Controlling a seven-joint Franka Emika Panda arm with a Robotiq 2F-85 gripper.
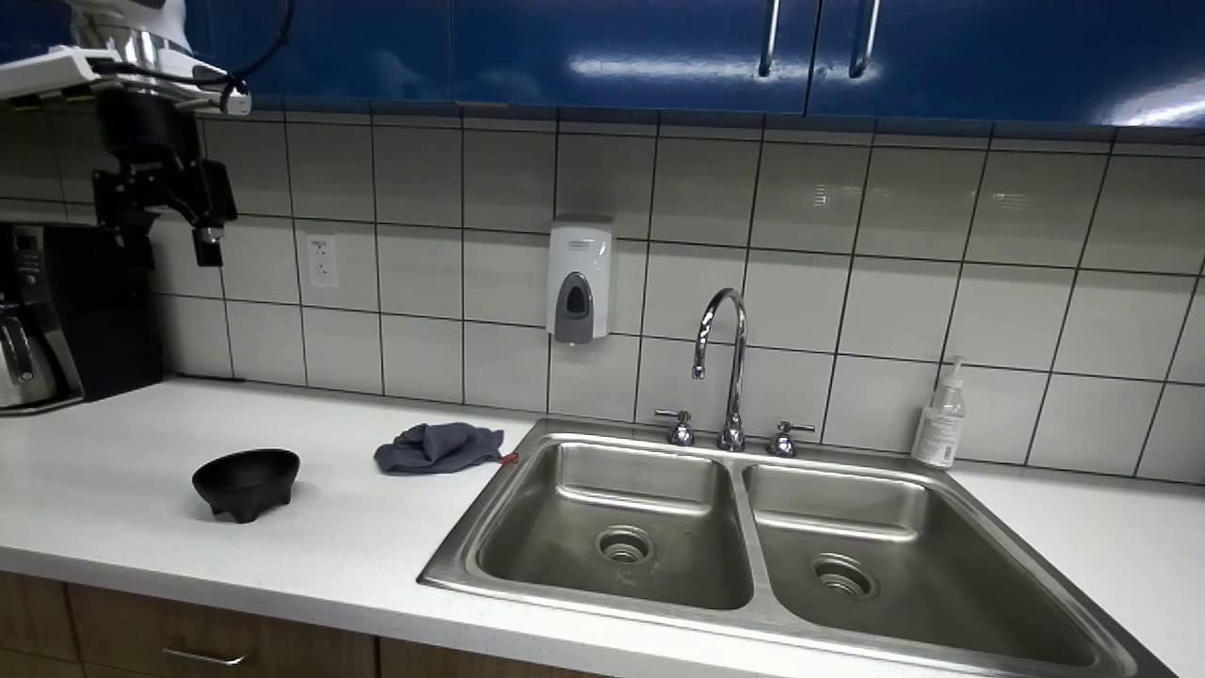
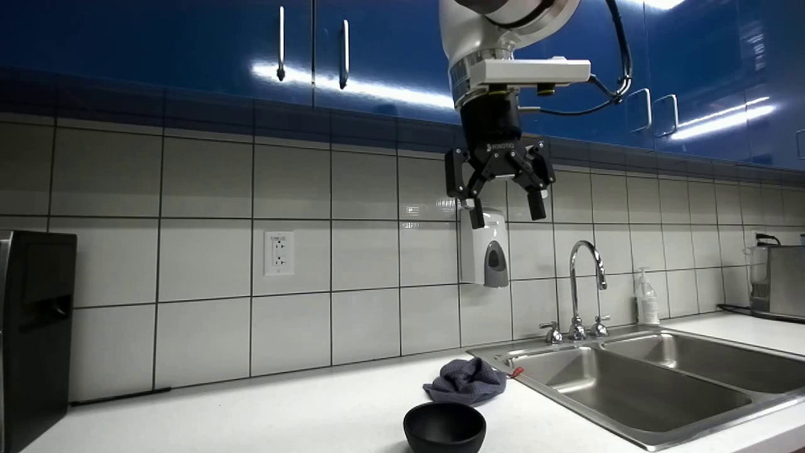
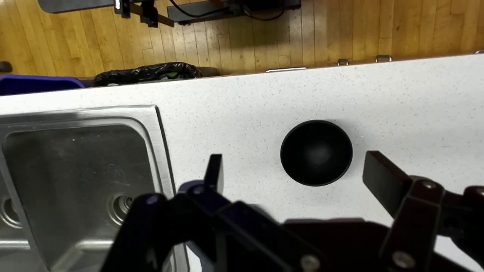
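My gripper hangs high above the counter, open, with nothing between its fingers. In the wrist view the fingertips are spread wide, and the counter shows in the gap between them. Well below sits a small black footed bowl, upright on the white counter and empty as seen from above. A crumpled grey-blue cloth with a red tag lies between the bowl and the sink; in the wrist view it is mostly hidden behind the gripper.
The double steel sink with its faucet is to the right of the cloth. A soap dispenser hangs on the tiled wall. A coffee maker stands at the left. Around the bowl the counter is clear.
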